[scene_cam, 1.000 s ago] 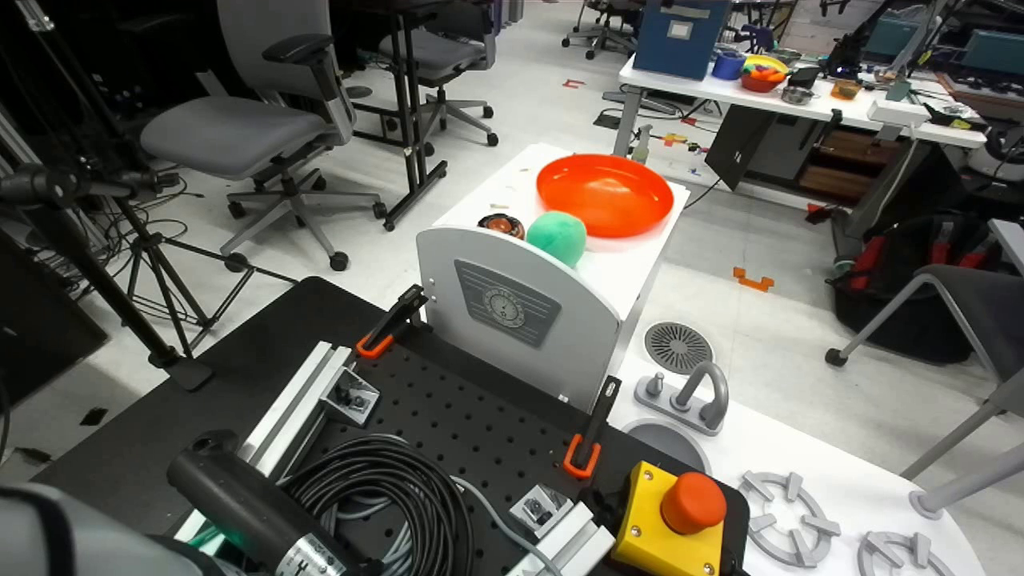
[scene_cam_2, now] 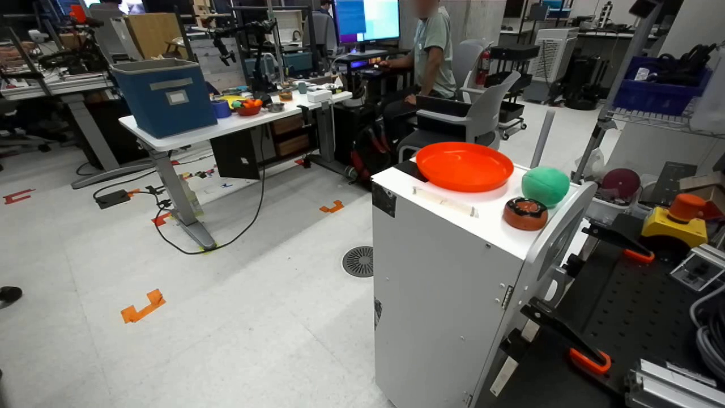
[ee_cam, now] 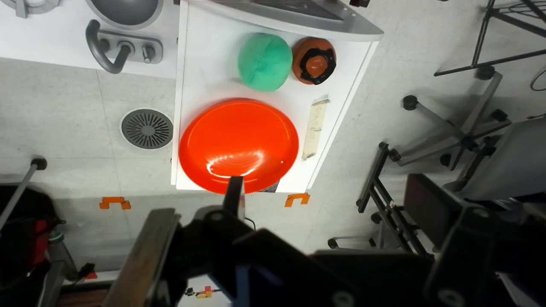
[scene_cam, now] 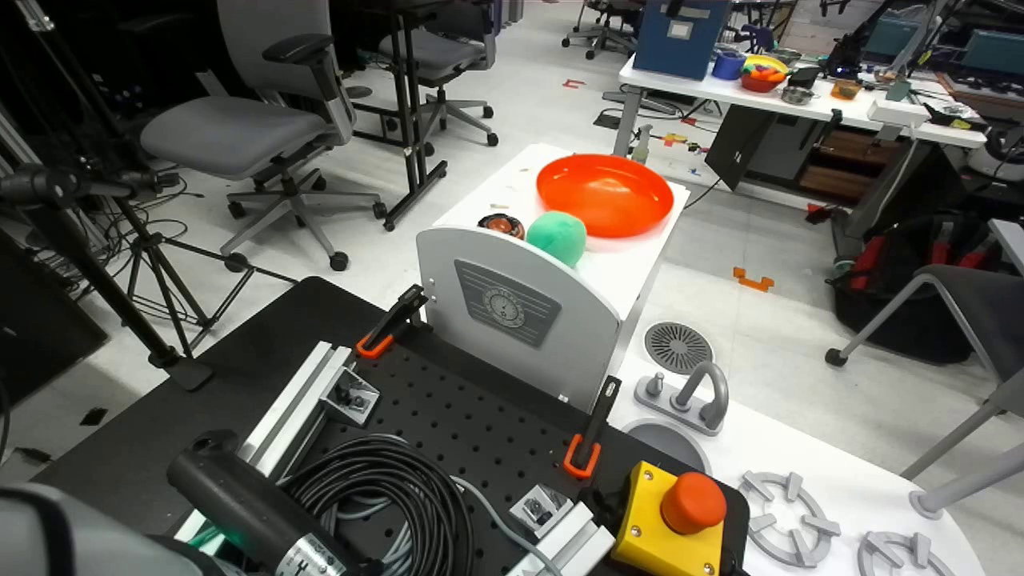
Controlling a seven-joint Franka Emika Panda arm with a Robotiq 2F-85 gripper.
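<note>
On the white cabinet top (ee_cam: pixel 204 71) lie a large red-orange plate (ee_cam: pixel 238 143), a round green plush (ee_cam: pixel 264 62) and a brown doughnut-like toy (ee_cam: pixel 313 60) with dark icing. The plush and the toy sit side by side near the grey back panel; the plate is toward the opposite end. At the bottom of the wrist view, my gripper is open, its fingers spread wide with nothing held between them. Neither exterior view shows the gripper.
A grey panel (scene_cam: pixel 518 307) stands upright along one edge of the cabinet. Beside it are a toy sink faucet (scene_cam: pixel 710 394), a yellow box with a red button (scene_cam: pixel 672 518), black clamps and coiled cables (scene_cam: pixel 384 499). A narrow tape strip (ee_cam: pixel 315 128) lies beside the plate.
</note>
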